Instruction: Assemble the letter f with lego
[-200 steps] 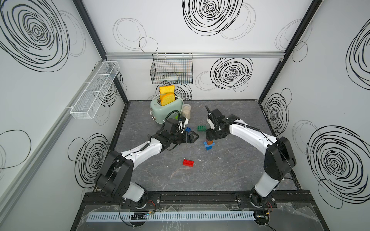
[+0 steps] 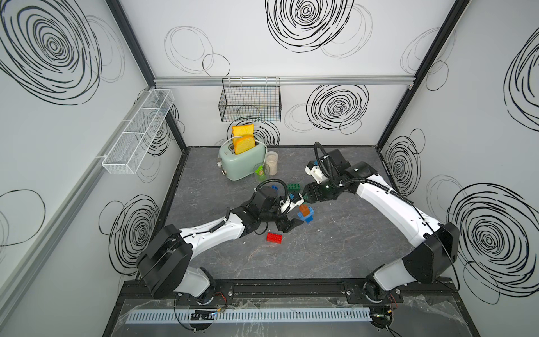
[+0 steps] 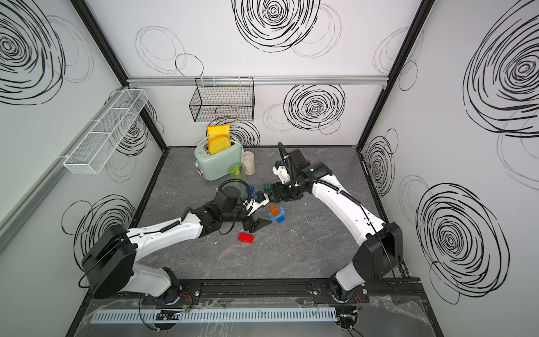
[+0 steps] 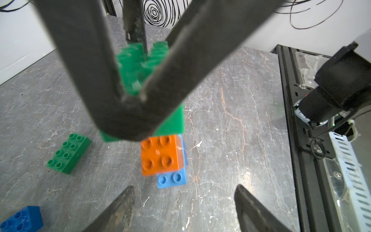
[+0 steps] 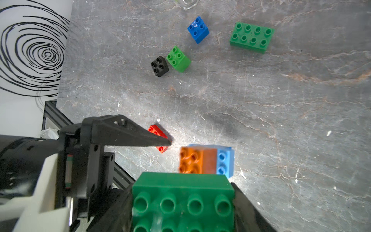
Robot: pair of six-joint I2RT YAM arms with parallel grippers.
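Note:
A green brick [image 5: 183, 181] is pinched in my right gripper, which is shut on it above the table. Below and apart from it, an orange brick [image 4: 160, 156] sits on a light blue piece [image 4: 171, 179]; the two appear in every view. My left gripper is open beside this stack on its left, and I see nothing between its fingers. In the left wrist view, the right fingers [image 4: 135, 112] and the green brick cover part of the stack.
A red brick [image 2: 274, 238] lies toward the front. Loose green [image 5: 252, 37], blue [image 5: 198, 30], light green [image 5: 178, 59] and black [image 5: 159, 66] bricks lie farther back. Behind them stands a toaster [image 2: 242, 163] beside a beige cup [image 2: 271, 162]. The table's right side looks clear.
My left gripper has moved right and toward the front, up to the stack. The right gripper has shifted slightly to the right. The orange and blue stack appears slightly turned.

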